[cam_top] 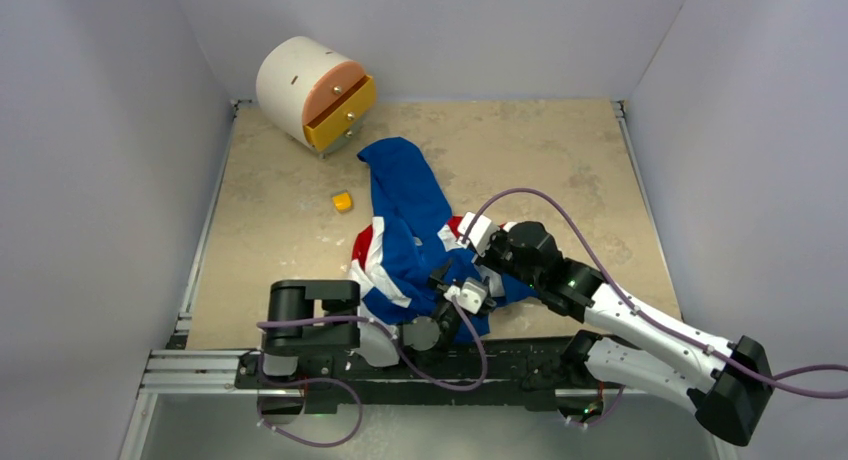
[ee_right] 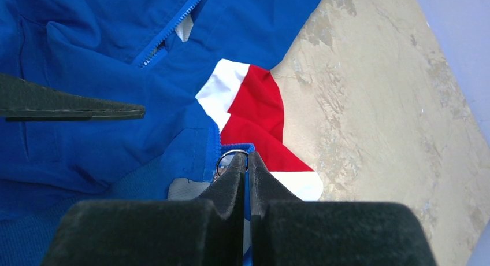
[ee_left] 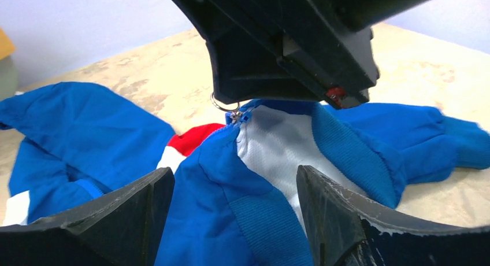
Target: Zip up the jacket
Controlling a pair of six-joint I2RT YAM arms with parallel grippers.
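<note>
A blue jacket (cam_top: 400, 270) with red and white bands lies on the table. In the right wrist view, the fingertips of my right gripper are shut on the thin metal ring (ee_right: 220, 161) of the zipper pull. The left wrist view shows this ring and the slider (ee_left: 236, 116) below those tips, with the blue front edge raised there. My left gripper is open over the jacket, lower than the slider, its fingers apart and the cloth showing beyond the gap. One of its dark fingers (ee_right: 75, 106) also reaches into the right wrist view.
A small yellow block (cam_top: 342, 201) lies left of the jacket. Farther back stands a white cylinder with coloured drawers (cam_top: 315, 90). Bare table (cam_top: 540, 155) extends behind and right of the jacket. The two arms are close together over the cloth.
</note>
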